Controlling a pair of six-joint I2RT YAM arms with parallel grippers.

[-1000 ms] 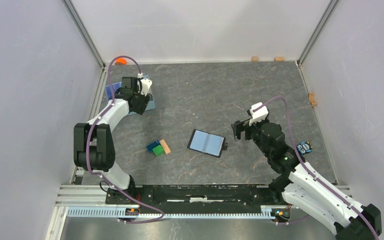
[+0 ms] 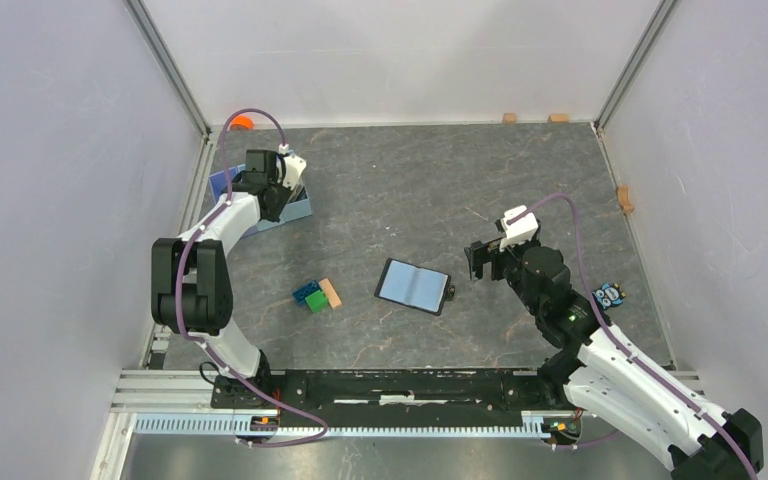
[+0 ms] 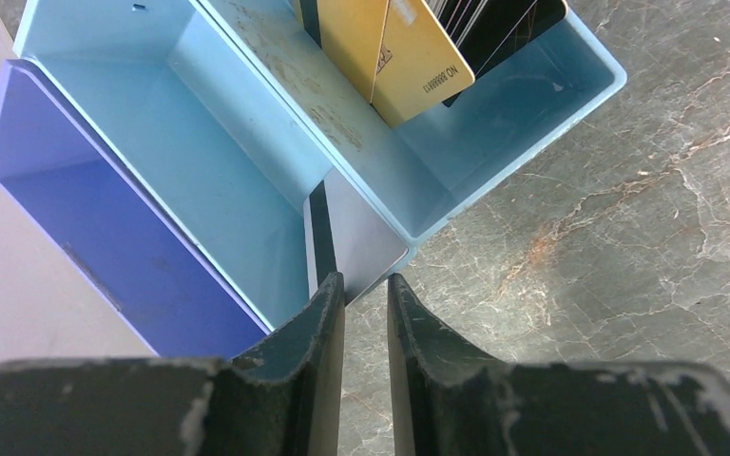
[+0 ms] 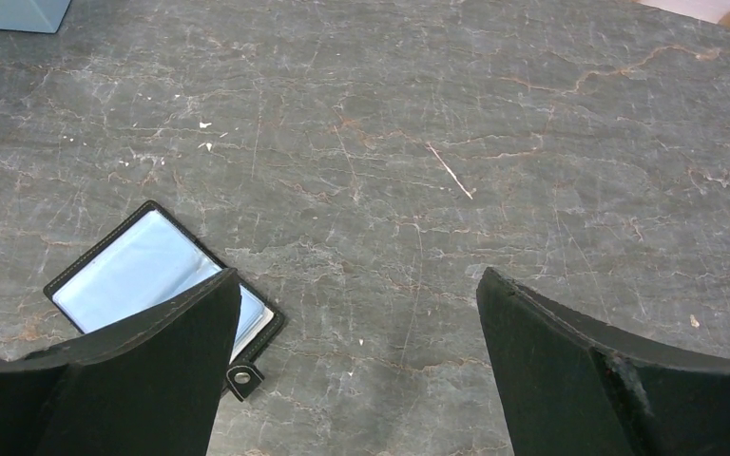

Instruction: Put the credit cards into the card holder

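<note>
A grey card with a black stripe (image 3: 356, 223) is at the near end of the middle compartment of the blue box (image 3: 523, 166). My left gripper is partly open at that end, its left fingertip over the card's lower corner; I cannot tell whether it touches. Bare floor shows between the fingers lower down. Yellow and black cards (image 3: 423, 76) stand in the right-hand compartment. The card holder (image 2: 413, 286) lies unfolded at the table's middle, its clear pockets upward. Up and to its right, my right gripper is open and empty.
A purple bin (image 3: 105, 218) adjoins the blue box on the left. Small blue, green and orange blocks (image 2: 317, 300) lie left of the holder. An owl figure (image 2: 608, 295) sits at the right edge. The table's far middle is clear.
The left gripper has shifted slightly toward the back at the box, and a little more of the box's near edge shows. The right arm and the card holder have stayed put.
</note>
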